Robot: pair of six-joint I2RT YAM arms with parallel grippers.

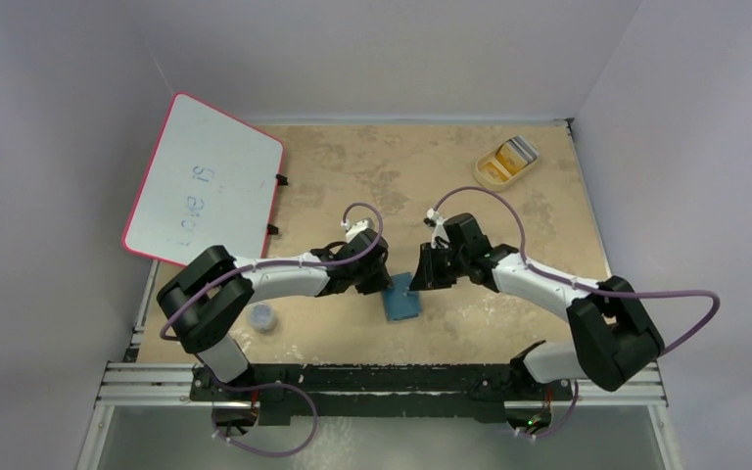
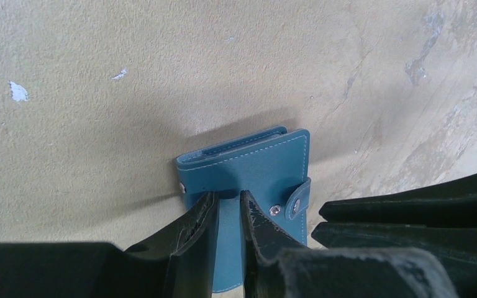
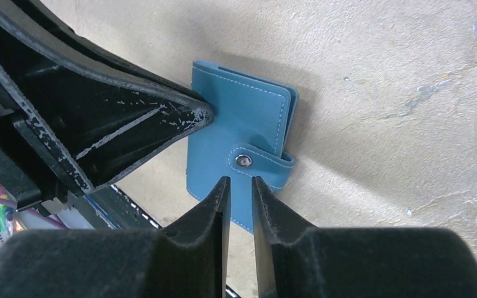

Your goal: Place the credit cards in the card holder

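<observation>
The blue card holder lies on the table between both grippers. In the left wrist view my left gripper is at the holder, fingertips nearly together on its upper left part; what lies between them is hard to make out. My right gripper is over the snap-flap side of the holder in the right wrist view, fingers a narrow gap apart. Cards stand in a small tan container at the back right.
A whiteboard covers the left of the table. A round clear object sits at the front left. The back middle of the table is bare.
</observation>
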